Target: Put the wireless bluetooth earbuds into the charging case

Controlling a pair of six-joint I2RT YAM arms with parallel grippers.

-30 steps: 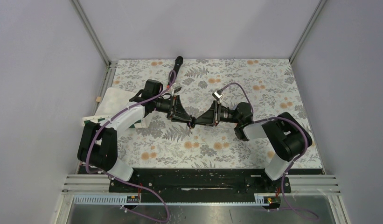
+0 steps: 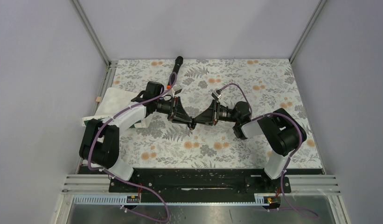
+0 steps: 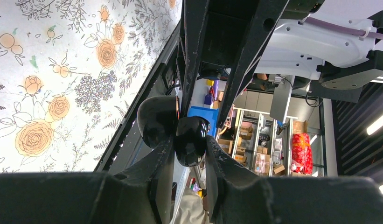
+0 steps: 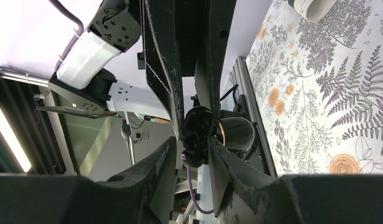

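Observation:
My two grippers meet above the middle of the floral table, around a small glossy black charging case (image 2: 191, 125). My left gripper is shut on a glossy black piece (image 3: 193, 135) of it; a second dark rounded part (image 3: 154, 119), likely the open case's other half, shows just behind. In the right wrist view, my right gripper has its fingers either side of the black case (image 4: 198, 135), slightly parted; whether they grip it is unclear. Whether earbuds sit inside cannot be told.
A black microphone (image 2: 177, 67) lies at the back of the table. A white box (image 2: 110, 102) is at the left under the left arm. The right and front of the table are clear.
Both arms have shifted very slightly since about a second ago, the right one's elbow moving inward; the case stays between the grippers at about the same place.

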